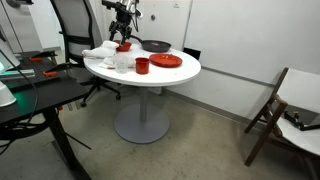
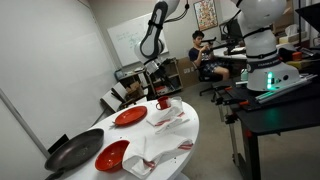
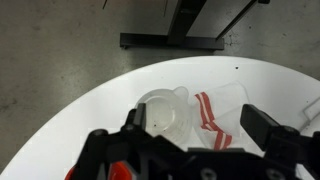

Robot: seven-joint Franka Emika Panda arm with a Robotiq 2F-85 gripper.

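My gripper is open in the wrist view, its dark fingers wide apart and nothing held between them. Beyond the gap, on the table below, stand a clear cup (image 3: 166,115) and a white cloth with red stripes (image 3: 215,112). Part of a red mug (image 3: 118,170) shows at the lower left, mostly cut off. From exterior view 1, the gripper (image 1: 122,30) appears above the back left of the table, in line with the red bowl (image 1: 123,46). The red mug (image 1: 142,65) and clear cup (image 1: 124,63) are nearer the front edge.
The round white table (image 1: 185,77) also carries a red plate (image 1: 166,60), a black pan (image 1: 155,46) and cloth (image 1: 100,52) at the left. A dark bench (image 1: 45,97) stands close by. In exterior view 2, a person (image 2: 198,48) sits in the background.
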